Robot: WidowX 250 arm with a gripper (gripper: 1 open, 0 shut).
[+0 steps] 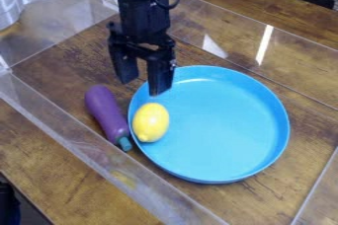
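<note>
A yellow oval object (152,121) lies inside the left part of a round blue plate (223,125). A purple eggplant with a green end (106,112) lies on the wooden table just left of the plate. The black gripper (141,71) is above and behind the yellow object, clear of it, over the table by the plate's upper left edge. Its fingers point down and stand open, with nothing visible between them.
Clear plastic walls border the wooden table (55,74) at the left, lower front and right. Bare table lies left of the gripper and behind the plate.
</note>
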